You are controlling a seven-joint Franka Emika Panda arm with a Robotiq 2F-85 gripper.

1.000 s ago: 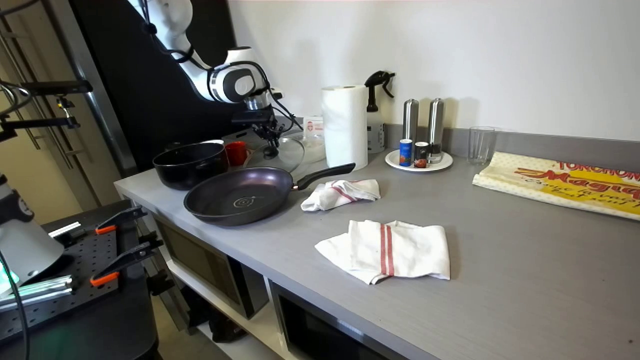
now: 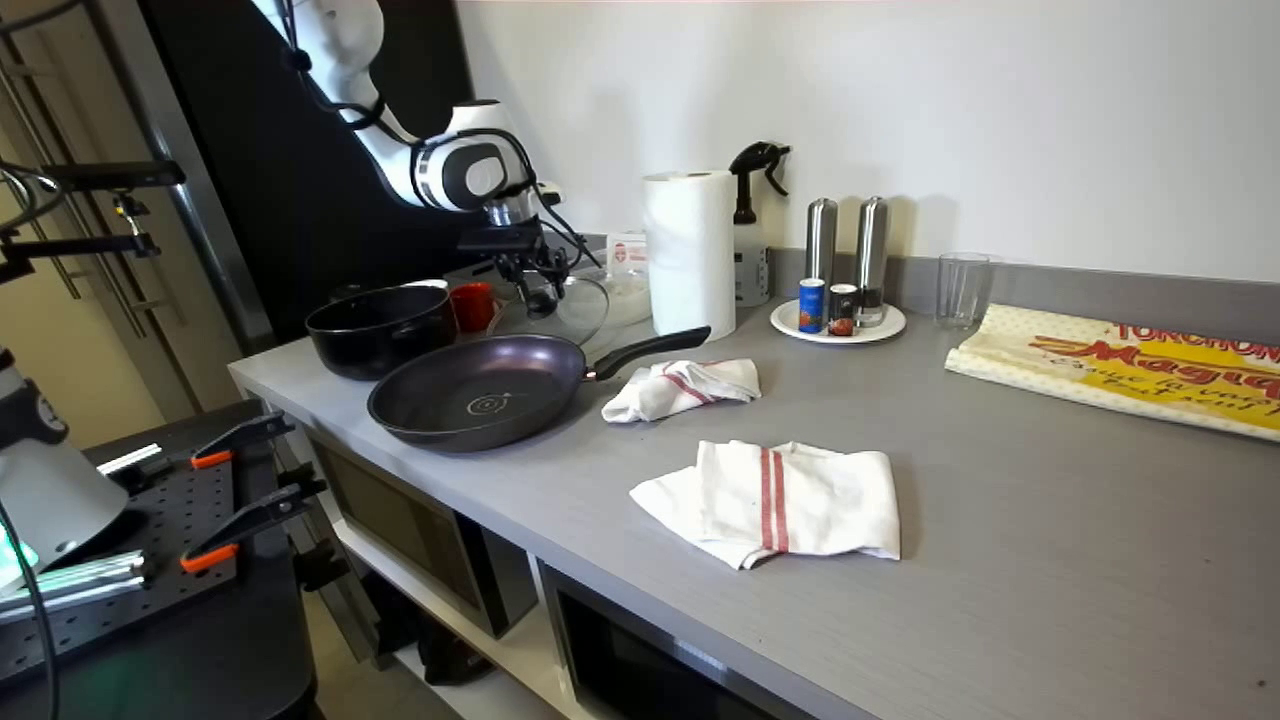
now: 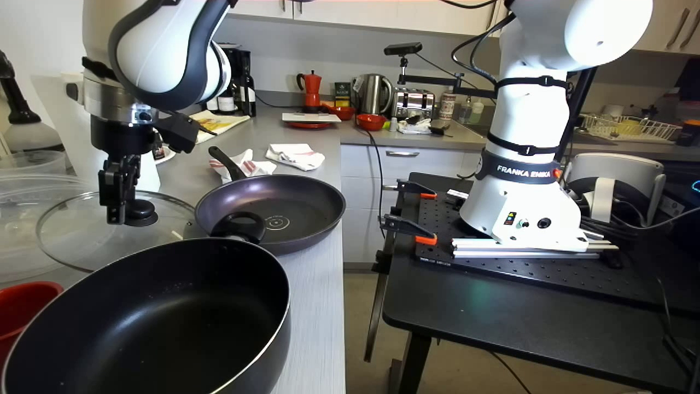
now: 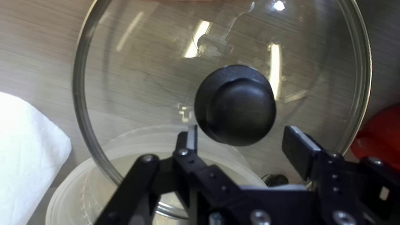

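A glass lid (image 4: 150, 56) with a metal rim and a round black knob (image 4: 240, 108) fills most of the wrist view. My gripper is open above it, one finger (image 4: 191, 138) to the left of the knob and the other to its right. Nothing is held between them. In exterior view 2 the gripper (image 3: 119, 196) points down close to the knob (image 3: 140, 211), overlapping it in the picture; contact cannot be told. The lid lies tilted, partly over a clear plastic container (image 4: 86, 187).
A black pot (image 3: 151, 315) and a frying pan (image 3: 275, 210) stand close by. A red bowl (image 4: 382, 138) and a paper towel roll (image 2: 691, 252) flank the lid. Two striped towels lie beyond the pan; the counter's right part (image 2: 1056, 540) has a yellow printed package lying on it.
My arm has come down slightly over the lid. The fingers look farther apart now than a second ago. Pot, pan and towels are where they were.
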